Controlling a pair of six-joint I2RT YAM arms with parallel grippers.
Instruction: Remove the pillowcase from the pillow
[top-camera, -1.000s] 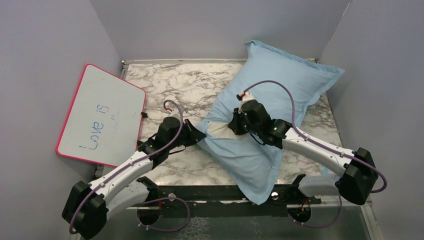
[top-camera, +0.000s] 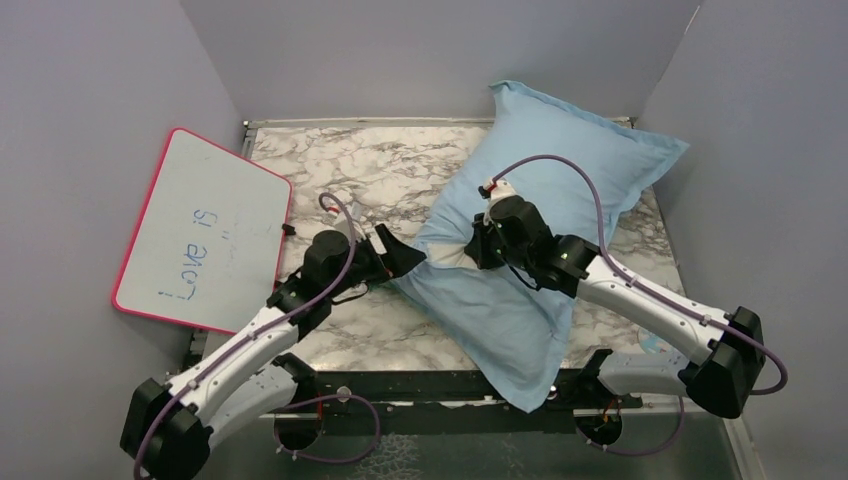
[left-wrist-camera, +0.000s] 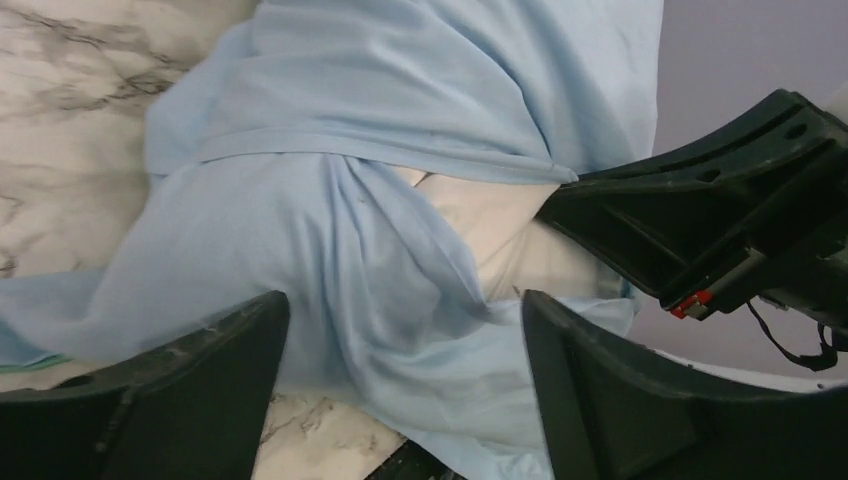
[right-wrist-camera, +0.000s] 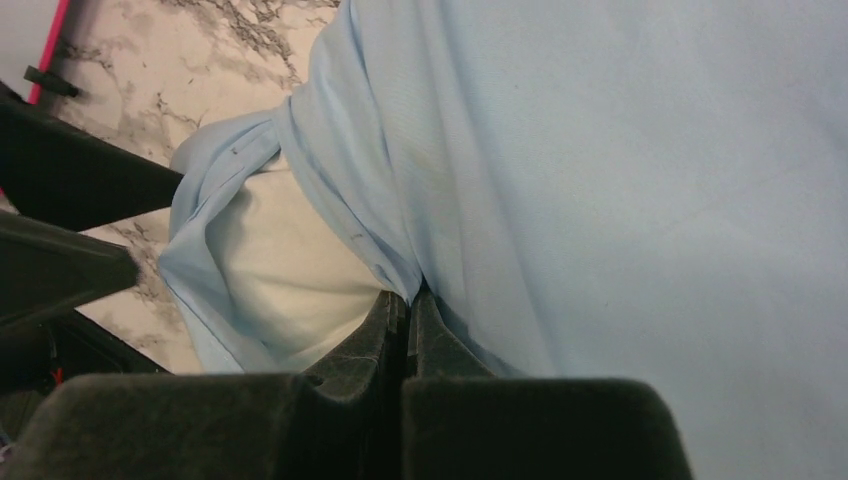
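The light blue pillowcase (top-camera: 540, 150) spans the right half of the marble table, wrinkled round an opening where the white pillow (top-camera: 448, 254) shows. My right gripper (top-camera: 480, 250) is shut at that opening; in the right wrist view its fingertips pinch at the blue hem (right-wrist-camera: 406, 296) beside the white fabric. My left gripper (top-camera: 398, 250) stands open at the left of the opening, its blurred fingers over folds of blue cloth (left-wrist-camera: 330, 260) in the left wrist view.
A whiteboard (top-camera: 200, 230) with a red frame lies on the left. Bare marble (top-camera: 350, 160) shows at the back left. Grey walls enclose the sides and back, and the pillowcase hangs over the front edge.
My left gripper had cloth at its tips about a second ago; it is now open, at the opening. The right arm has shifted slightly.
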